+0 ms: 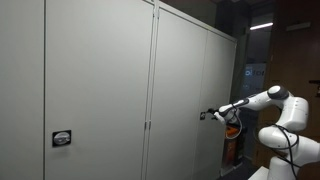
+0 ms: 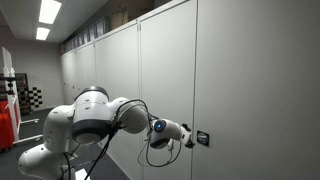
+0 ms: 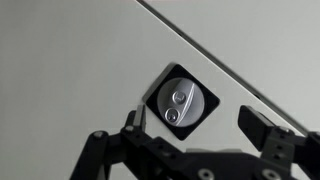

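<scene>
A square black lock plate (image 3: pixel 155 101) with a round silver handle (image 3: pixel 181 101) sits on a pale cabinet door (image 3: pixel 70 90). In the wrist view it appears tilted, roughly between and just beyond my gripper's fingers. My gripper is open with nothing between its fingers. Exterior view 2 has the gripper (image 2: pixel 190 134) just left of the lock plate (image 2: pixel 203 138), close to the door front. From exterior view 1 the gripper (image 1: pixel 212 111) is right beside the handle plate (image 1: pixel 203 116); whether they touch cannot be told there. The door is closed.
A door seam (image 3: pixel 225 68) runs near the handle. Farther left along the cabinet is another handle (image 1: pixel 62 138). An orange object (image 1: pixel 231 152) stands past the cabinet's end, behind the arm. The door fronts are flat and clear.
</scene>
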